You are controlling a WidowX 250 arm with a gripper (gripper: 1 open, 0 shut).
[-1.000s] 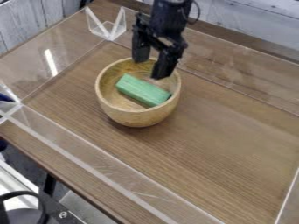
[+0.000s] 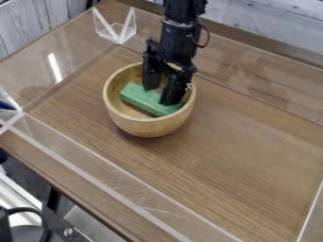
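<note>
A wooden bowl (image 2: 134, 120) sits on the wooden table in the upper middle, holding a green block (image 2: 136, 100). My black gripper (image 2: 165, 87) reaches down from the top into the bowl, its fingers open around or over the right part of the green block. Whether they touch the block cannot be told.
The wooden table (image 2: 221, 180) is clear to the right and front. A clear angular object (image 2: 115, 25) stands at the back left. Black cables lie at the lower left corner.
My gripper has descended from above the bowl down into it, now covering part of the green block.
</note>
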